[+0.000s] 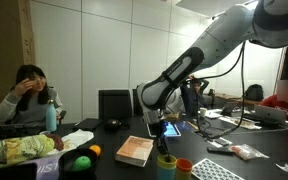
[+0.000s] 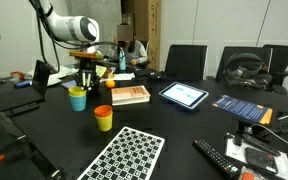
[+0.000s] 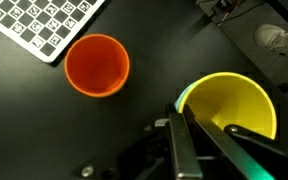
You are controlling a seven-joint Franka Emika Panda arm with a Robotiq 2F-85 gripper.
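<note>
A cup with a yellow inside and a blue-green outside point(image 2: 78, 101) is at the left in exterior view 2. My gripper point(image 2: 84, 82) comes down onto it from above. In the wrist view the gripper is shut at the near-left rim of this yellow-lined cup point(image 3: 234, 98), with the thin wall between its fingers. Whether the cup's base touches the table cannot be told. Beside it stands an orange cup point(image 3: 97, 65), apart from the gripper; from outside, its lower part looks yellow point(image 2: 105, 124).
A black-and-white marker board point(image 2: 122, 160) lies near the cups. Behind are a book point(image 2: 130, 95), a tablet point(image 2: 183, 95) and a black bowl with a green item point(image 1: 81, 163). A remote control point(image 2: 216, 158) lies to the right. Dark table around the cups is mostly clear.
</note>
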